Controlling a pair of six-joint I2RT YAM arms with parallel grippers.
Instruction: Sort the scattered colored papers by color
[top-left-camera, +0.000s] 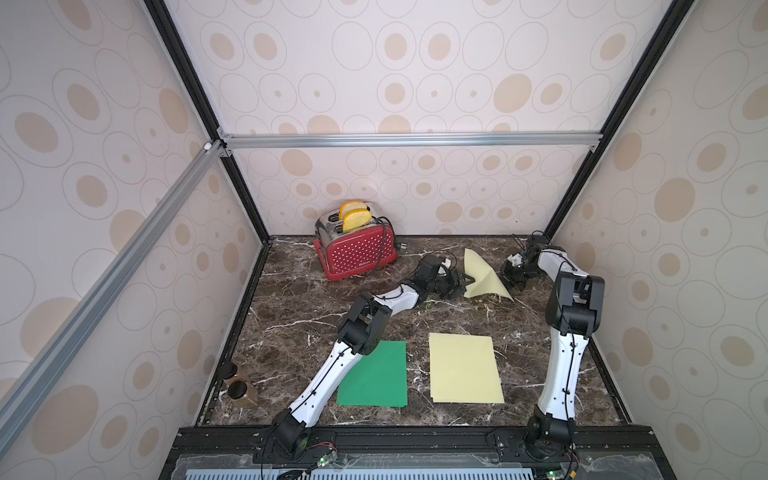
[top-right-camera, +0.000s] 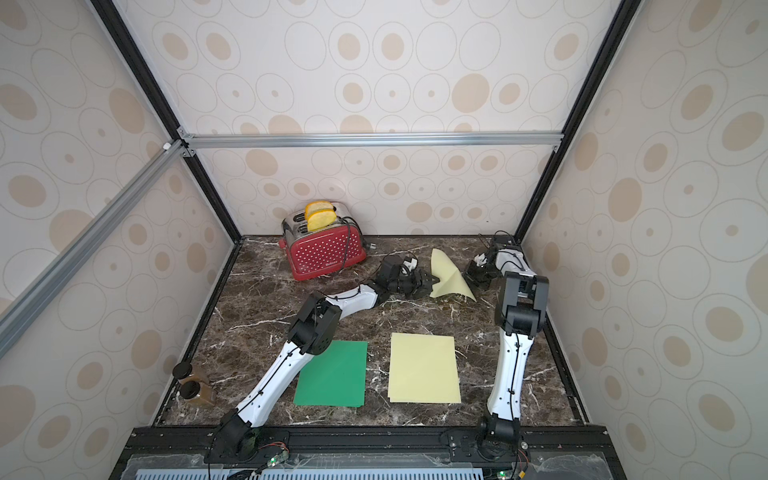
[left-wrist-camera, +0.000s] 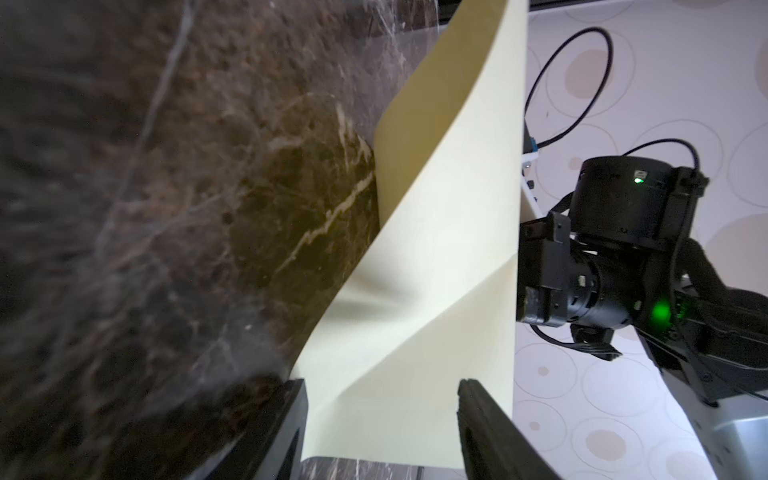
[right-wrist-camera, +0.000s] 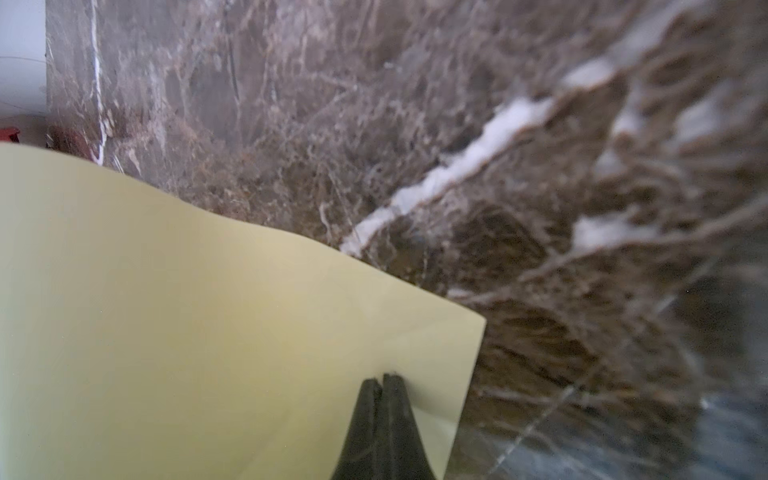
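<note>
A loose pale yellow paper (top-left-camera: 481, 277) stands curled up off the table between my two grippers. My left gripper is open, and the paper's near edge shows in the gap between its fingertips. On the other side, my right gripper is shut, its fingertips pinching the paper close to a corner, with small creases around them; the left wrist view hides these fingertips behind the sheet. Toward the front of the table lie a flat yellow paper stack (top-left-camera: 465, 368) and, left of it, a flat green paper stack (top-left-camera: 374, 374), partly beneath the left arm.
A red toaster (top-left-camera: 357, 251) with yellow slices and a dark cord stands at the back left. Two small jars (top-left-camera: 240, 390) sit at the front left corner. Bare marble table (top-left-camera: 280, 312) lies between toaster and jars.
</note>
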